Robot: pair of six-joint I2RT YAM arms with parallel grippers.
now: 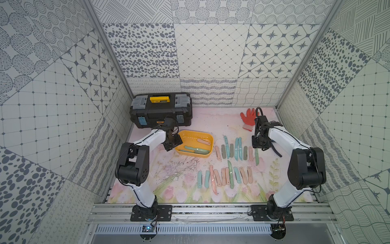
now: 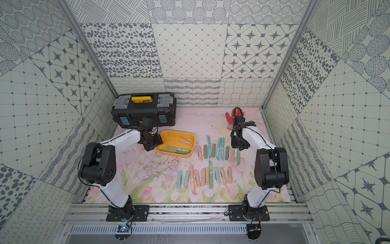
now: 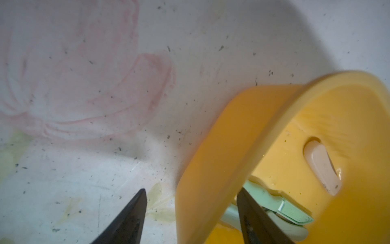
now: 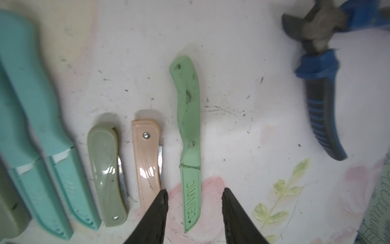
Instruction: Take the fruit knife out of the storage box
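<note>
The yellow storage box (image 1: 194, 134) holds a green fruit knife (image 3: 276, 203), a second knife partly hidden beside it and a pink folding knife (image 3: 321, 164). My left gripper is open at the box's left rim, with the wall between its fingertips. Outside the box, a green fruit knife (image 4: 187, 113) lies at the right end of a row of knives. My right gripper hangs open above it, fingertips either side of its sheathed blade in the right wrist view.
A black toolbox (image 1: 160, 109) stands at back left. Pliers (image 4: 321, 105) and a red glove (image 1: 247, 116) lie at the right. Two rows of knives (image 2: 203, 174) cover the table's middle-right.
</note>
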